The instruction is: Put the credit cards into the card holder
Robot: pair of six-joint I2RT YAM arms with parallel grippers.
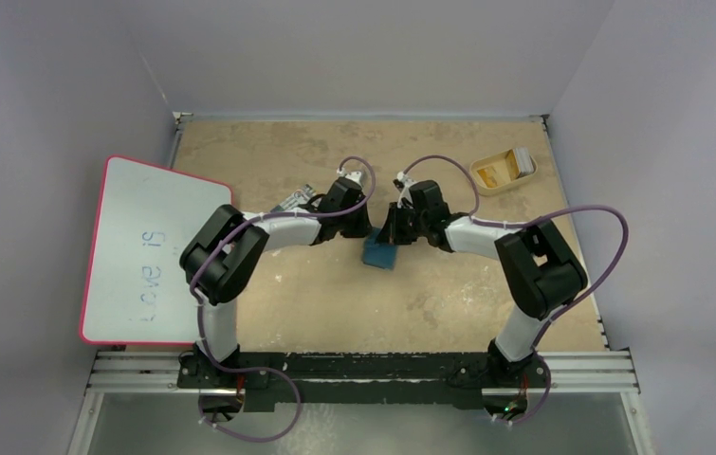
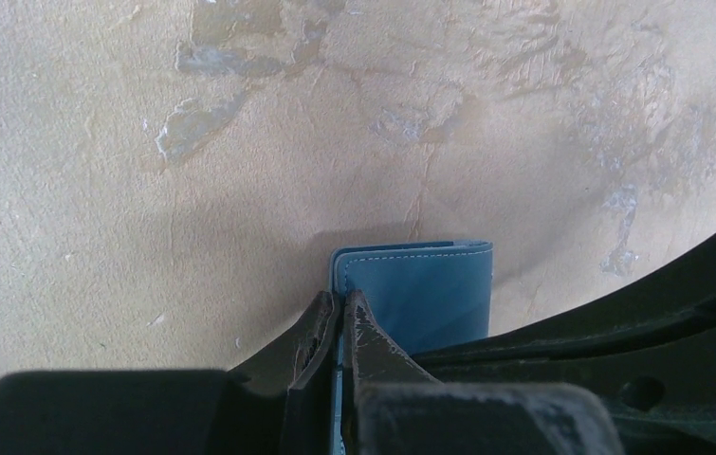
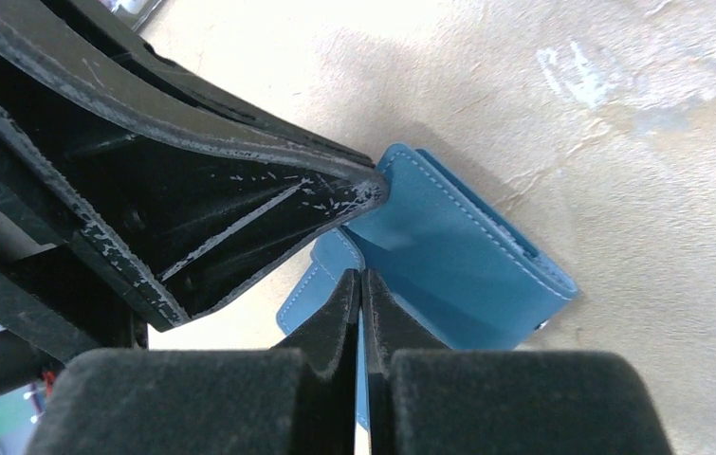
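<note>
The blue stitched card holder (image 1: pixel 379 254) lies near the table's middle, between the two arms. My left gripper is shut on its left edge, and a strip of blue shows between the dark fingers. From the other side my right gripper pinches the edge of a blue flap, its fingers pressed together. In the right wrist view the holder (image 3: pixel 449 248) appears slightly parted, with the other arm's finger (image 3: pixel 335 194) against it. Yellow and white card-like pieces (image 1: pixel 523 161) sit in a basket at the back right. No card shows clearly in the holder.
The tan basket (image 1: pixel 499 190) stands near the back right corner. A small greyish item (image 1: pixel 294 199) lies behind the left forearm, partly covered. A white board with a red edge (image 1: pixel 150 256) takes up the left side. Free table extends in front of the holder.
</note>
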